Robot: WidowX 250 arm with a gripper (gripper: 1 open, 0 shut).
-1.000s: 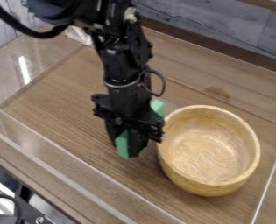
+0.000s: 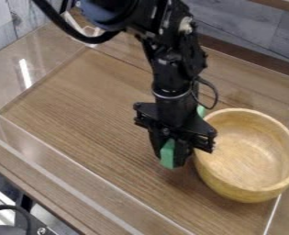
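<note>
My black gripper point(image 2: 172, 138) hangs at the centre of the camera view, just left of a light tan wooden bowl point(image 2: 247, 165). A small green object point(image 2: 168, 153) shows under and between the gripper's fingers, largely hidden by them. More green shows behind the gripper at the bowl's upper left edge; whether it is a separate thing I cannot tell. Whether the fingers grip the green object is unclear.
The wooden table point(image 2: 73, 119) is bare on the left and in the front middle. Grey plank walls border it at the back and left. Black cables show at the lower left corner.
Over the last second the gripper has shifted right, with the green object beneath it. The bowl also sits a little further right than a second ago.
</note>
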